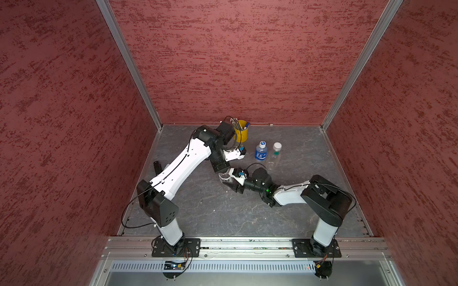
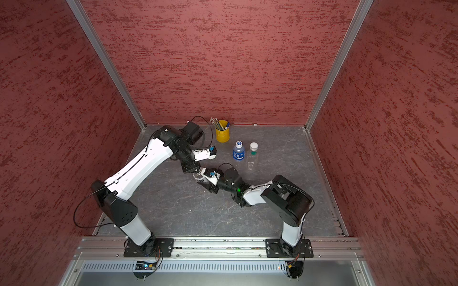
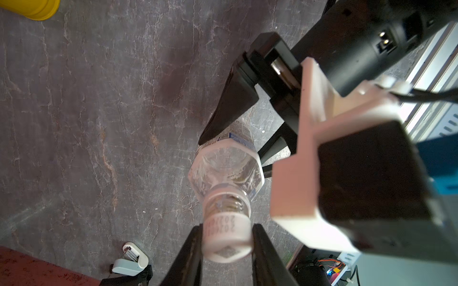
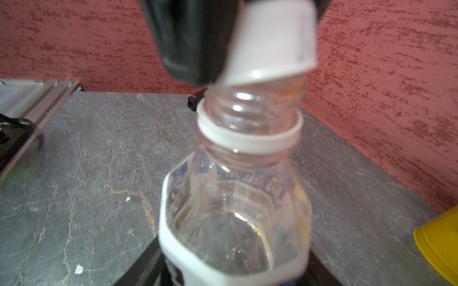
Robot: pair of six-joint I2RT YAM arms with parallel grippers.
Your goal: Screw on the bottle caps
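Observation:
A clear faceted bottle (image 4: pixel 238 209) is gripped around its body by my right gripper, whose black fingers (image 3: pixel 231 102) flank it. Above, my left gripper is shut on a white cap (image 3: pixel 227 233), one finger to each side. In the right wrist view that cap (image 4: pixel 274 43) sits tilted over the bottle's mouth, with threads (image 4: pixel 248 104) showing beneath it. A white ring (image 4: pixel 250 133) circles the neck lower down. From above, both grippers meet left of the table's middle and largely cover the bottle (image 1: pixel 225 176).
A blue-labelled bottle (image 1: pixel 261 151) and a clear bottle with a white cap (image 1: pixel 276 148) stand behind my right arm. The yellow cup (image 1: pixel 242 132) of pens and brushes is at the back. A dark object (image 1: pixel 157 167) lies far left. The front table is clear.

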